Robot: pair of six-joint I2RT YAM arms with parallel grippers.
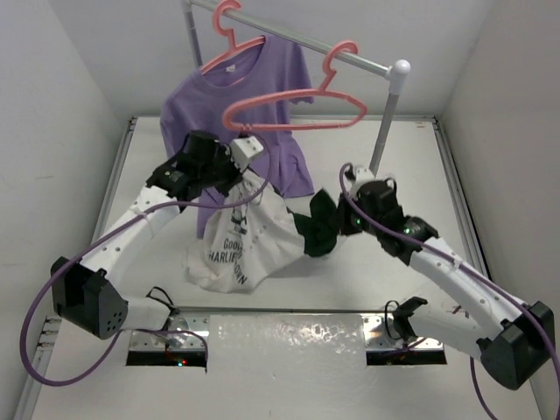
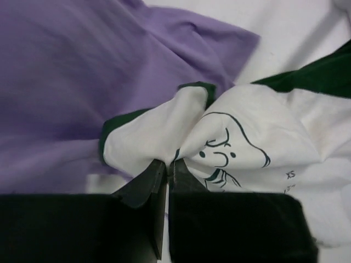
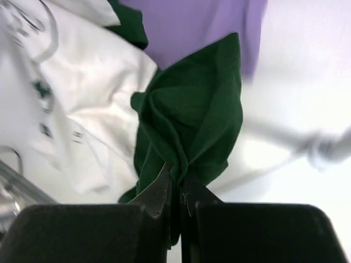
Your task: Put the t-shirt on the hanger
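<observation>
A white t-shirt with dark green sleeves and a printed cartoon [image 1: 236, 236] hangs between my two arms, its lower part reaching down onto the table. My left gripper is shut on the white cloth near its green-edged neckline, bunching it. The right gripper is shut on the dark green sleeve [image 3: 192, 109], which folds up around its fingertips. Above the shirt, an empty pink hanger [image 1: 297, 109] hangs from the rail.
A purple t-shirt [image 1: 232, 96] on another pink hanger [image 1: 225, 26] hangs just behind my left gripper. The rail [image 1: 297, 37] has an upright post [image 1: 385, 127] near my right arm. Right of the post the table is clear.
</observation>
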